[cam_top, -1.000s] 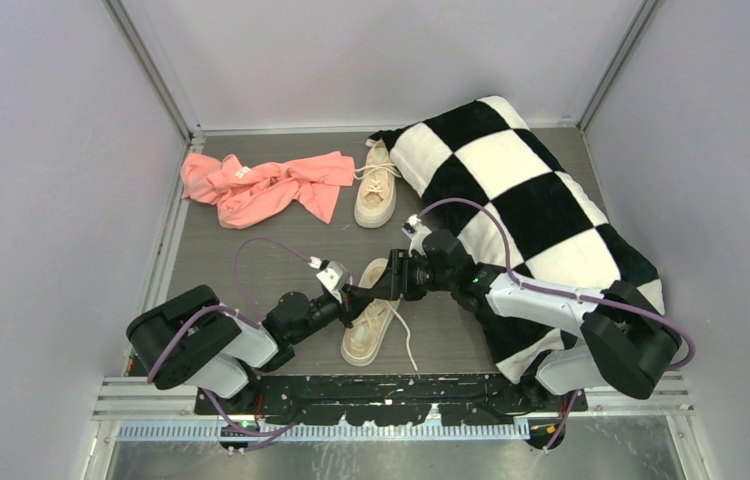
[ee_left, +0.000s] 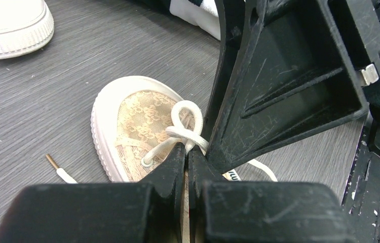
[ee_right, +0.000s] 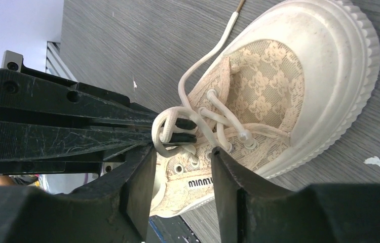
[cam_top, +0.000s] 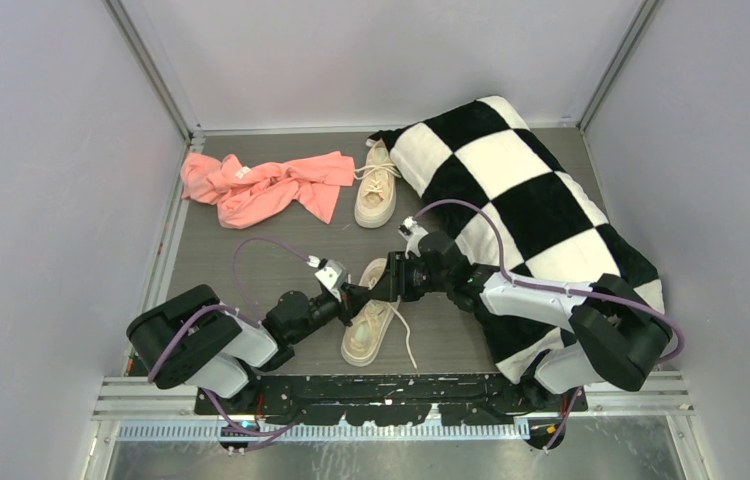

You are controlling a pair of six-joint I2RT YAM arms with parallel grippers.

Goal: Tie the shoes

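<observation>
A cream lace sneaker (cam_top: 361, 340) lies in front of me, its toe filling much of the right wrist view (ee_right: 335, 61). My left gripper is shut on the white lace, which forms an upright loop (ee_left: 188, 106) above its tips. My right gripper is part open right over that loop and beside the left fingertips, its body covering the right of the left wrist view. Whether it touches the lace is unclear. A second laced sneaker (cam_top: 376, 200) lies behind.
A pink cloth (cam_top: 251, 190) lies back left. A large checkered cushion (cam_top: 531, 240) fills the right side. Bare grey floor (cam_top: 211, 260) shows at the left and around the front shoe.
My right arm has shifted very slightly near the front shoe, its cable and elbow a little further left. The left arm and both shoes look unchanged.
</observation>
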